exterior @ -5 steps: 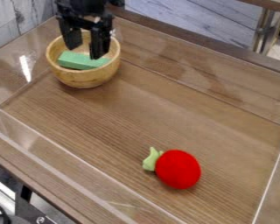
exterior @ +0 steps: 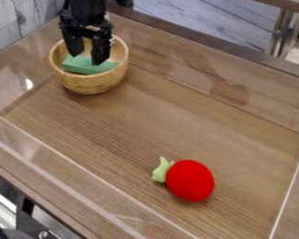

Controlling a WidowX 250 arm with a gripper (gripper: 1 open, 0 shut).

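My gripper [exterior: 86,45] is at the top left, dark and open, reaching into a round wooden bowl [exterior: 100,81]. A green block [exterior: 87,67] lies in the bowl, just below the fingers. A red round object with a green leafy top, like a tomato or strawberry [exterior: 190,181], sits on the wooden table at the lower right.
The middle and right of the table [exterior: 177,112] are otherwise clear. A wooden ledge or shelf [exterior: 290,7] shows at the upper right corner, and a grey wall stands behind the bowl at the left.
The gripper has shifted slightly within the bowl area and stays open. The red object has not moved.
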